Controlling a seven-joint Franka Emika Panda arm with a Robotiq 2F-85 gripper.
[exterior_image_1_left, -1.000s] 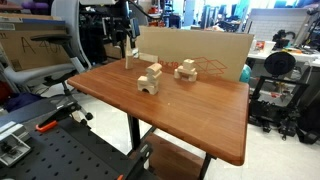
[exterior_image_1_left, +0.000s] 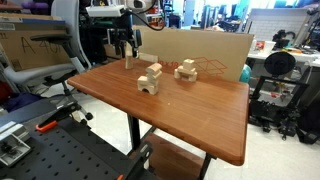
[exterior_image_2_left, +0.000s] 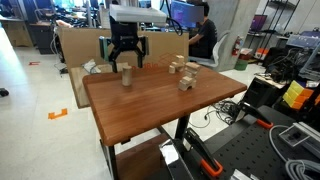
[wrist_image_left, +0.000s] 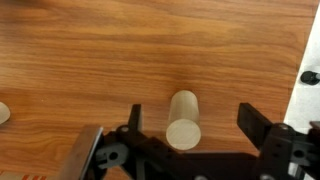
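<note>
A light wooden cylinder (exterior_image_1_left: 129, 63) stands upright near the far left end of the brown table. The same cylinder (exterior_image_2_left: 127, 76) shows on the table in exterior view 2. Right above it is my gripper (exterior_image_1_left: 128, 47), pointing down. In the wrist view the cylinder (wrist_image_left: 184, 122) lies between the two spread fingers, with a gap on either side. My gripper is open and holds nothing. Whether the fingertips reach down past the cylinder's top is hard to tell.
A stack of wooden blocks (exterior_image_1_left: 149, 82) stands on the table's near side, with another block group (exterior_image_1_left: 186, 70) behind it. A teal ball (exterior_image_1_left: 245, 73) is at the back right. The table's near right part is bare. A cardboard panel (exterior_image_1_left: 200, 47) rises behind.
Over the past second the arm has come down somewhat in exterior view 1, with the gripper staying near the cylinder. The cylinder and block stacks have not moved.
</note>
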